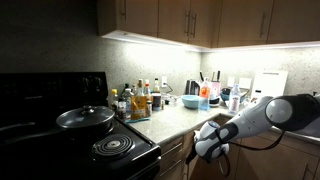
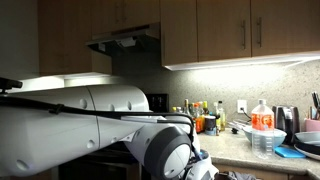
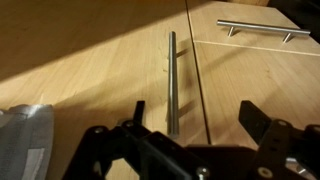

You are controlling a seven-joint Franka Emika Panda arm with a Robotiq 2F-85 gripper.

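My gripper stands open in front of a light wood cabinet door (image 3: 110, 90), its dark fingers apart at the bottom of the wrist view. A vertical metal bar handle (image 3: 172, 85) on this door reaches down between the fingers as seen in that view. Whether it lies at their depth or farther off I cannot tell. Neither finger visibly touches it. In exterior view 1 the gripper (image 1: 190, 157) is low by the cabinet fronts, below the counter edge, small and partly hidden by the arm.
A second bar handle (image 3: 263, 27) sits on the neighbouring panel, and grey cloth (image 3: 28, 140) shows at left. Above, the counter (image 1: 172, 123) carries bottles (image 1: 140, 100) and a blue bowl (image 1: 191, 101). Left is the stove with a lidded pan (image 1: 85, 117).
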